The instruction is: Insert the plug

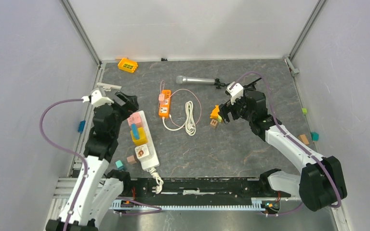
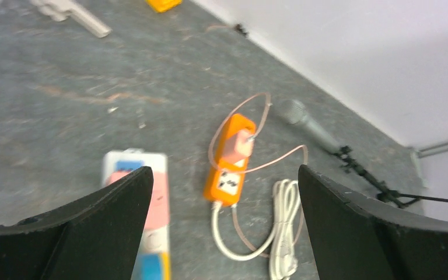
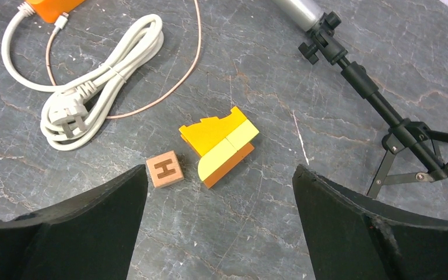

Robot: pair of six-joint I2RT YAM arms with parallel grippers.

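Observation:
An orange power strip point(image 1: 164, 110) lies near the middle of the table. On its upper part sits a pink plug point(image 1: 162, 97), clearer as a pink block point(image 2: 237, 147) in the left wrist view, with a thin pink cable looping from it. My left gripper point(image 1: 131, 102) is open above the table to the strip's left, nothing between its fingers. My right gripper point(image 1: 224, 114) also stands open and empty, over a yellow-orange block point(image 3: 220, 146) and a small wooden cube point(image 3: 164, 169). The strip's own white plug point(image 3: 69, 114) rests in its bundled cord.
A white power strip point(image 1: 153, 153) with pink, yellow and white blocks lies near the left arm. Behind, a grey microphone point(image 1: 196, 80) on a black stand lies toward the right. A yellow basket point(image 1: 127, 65) is at the back left. The front middle is clear.

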